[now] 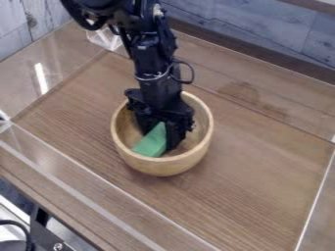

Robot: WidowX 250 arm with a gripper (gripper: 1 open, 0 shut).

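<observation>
A round, light wooden bowl (190,160) stands on the wooden table, near the middle of the view. Inside it lies a green object (152,142), partly hidden by the black gripper. My gripper (163,127) reaches down into the bowl from the top and is shut on the green object. The dark fingers are hard to make out against each other.
The wooden tabletop (262,181) is clear to the right and left of the bowl. A pale wall runs along the back, with a small white item at the upper left. A black cable lies at the lower left, off the table edge.
</observation>
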